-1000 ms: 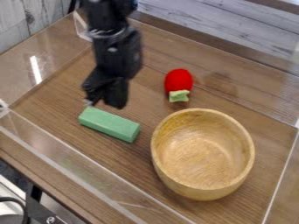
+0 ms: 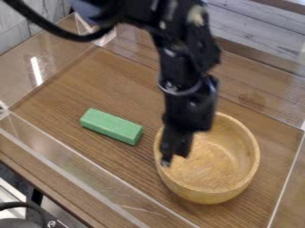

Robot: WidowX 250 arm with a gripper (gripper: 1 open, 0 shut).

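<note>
The dark robot gripper (image 2: 179, 134) hangs from the top centre over the left part of a yellow round bowl (image 2: 224, 174). Its fingers are blurred, so I cannot tell how far apart they are or whether anything is between them. A green rectangular block (image 2: 111, 126) lies on the wooden surface to the left of the bowl.
The wooden surface (image 2: 71, 89) is clear at the upper left. Pale walls or rails border it at the back and left. A dark cable lies at the lower left corner. The arm hides part of the back middle.
The gripper has moved right and toward the front, from near the green block to over the bowl. The red object with a green top seen about a second ago is now out of sight.
</note>
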